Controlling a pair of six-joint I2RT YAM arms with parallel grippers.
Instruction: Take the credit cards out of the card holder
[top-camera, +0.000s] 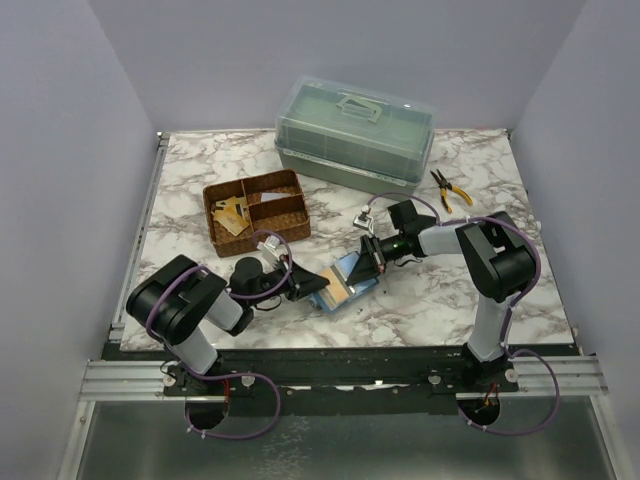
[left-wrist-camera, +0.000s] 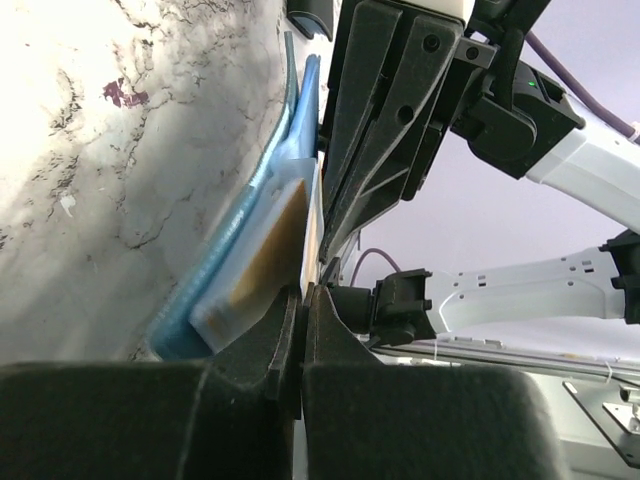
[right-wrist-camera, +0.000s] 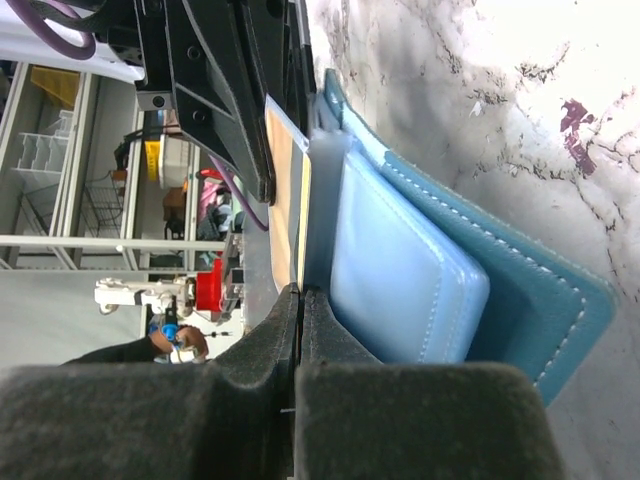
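Note:
The blue card holder (top-camera: 355, 296) lies on the marble table between both grippers, a tan card (top-camera: 335, 287) on it. In the left wrist view it shows edge-on as blue layers (left-wrist-camera: 200, 290); in the right wrist view a tan card (right-wrist-camera: 281, 190) stands at its side. My left gripper (top-camera: 312, 285) is shut at the card's left end, its fingertips (left-wrist-camera: 322, 300) on the card's edge. My right gripper (top-camera: 362, 274) is shut on the card's other end, the edge between its fingertips.
A wicker basket (top-camera: 280, 219) with compartments stands at the back left. A lidded plastic box (top-camera: 355, 140) sits at the back, with yellow-handled pliers (top-camera: 455, 195) to its right. The table's front corners are clear.

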